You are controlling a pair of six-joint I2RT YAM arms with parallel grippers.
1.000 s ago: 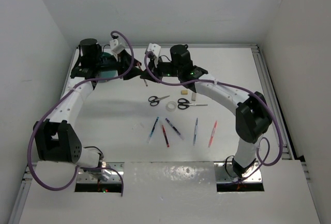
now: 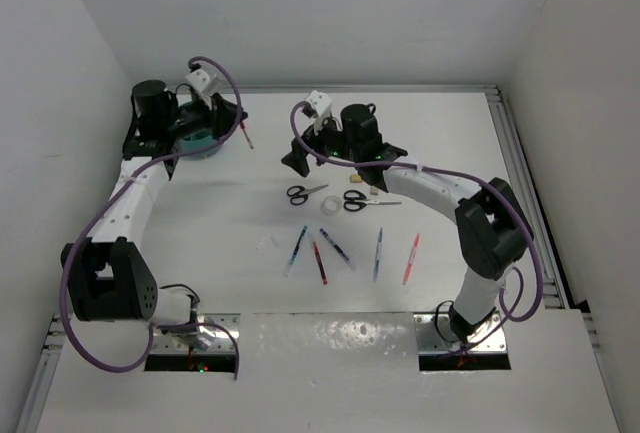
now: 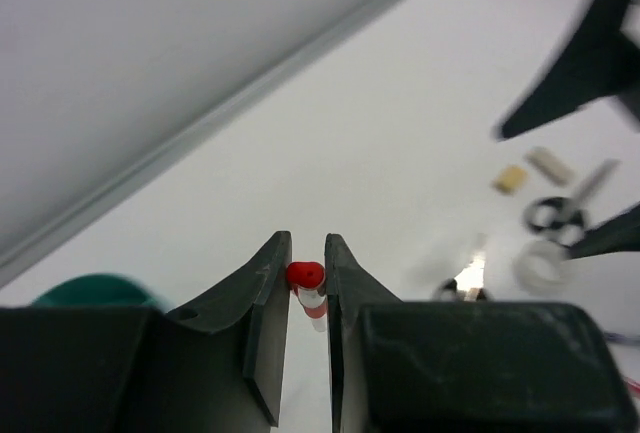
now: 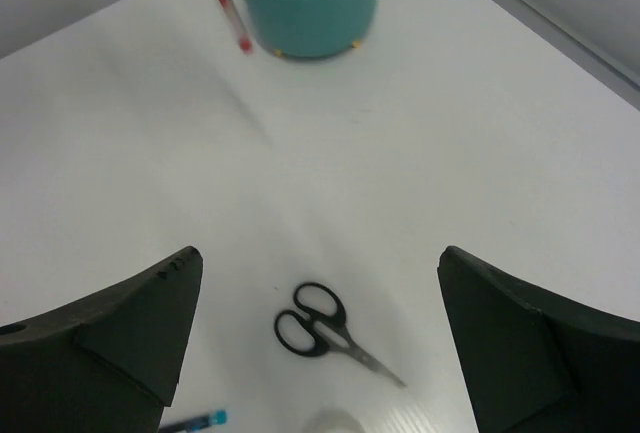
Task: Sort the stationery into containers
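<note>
My left gripper is shut on a red-capped pen, held up beside the teal compartmented holder (image 4: pixel 305 23) at the back left; in the right wrist view the pen (image 4: pixel 225 3) hangs left of the holder. My right gripper stands open over the centre, nothing between its fingers. On the table lie two pairs of scissors (image 2: pixel 298 195) (image 2: pixel 356 201), a tape roll (image 2: pixel 331 205), a yellow block (image 3: pixel 510 178), a pale block (image 3: pixel 550 164) and several pens (image 2: pixel 322 263) toward the front.
The table's left middle (image 2: pixel 210 223) and back right (image 2: pixel 450 133) are mostly clear. Walls bound the back and both sides, with a metal rail (image 2: pixel 520 193) along the table's edge.
My left gripper has moved left toward the holder with the pen. My right gripper has drawn back slightly toward the right and front, away from the left one, and now stands open.
</note>
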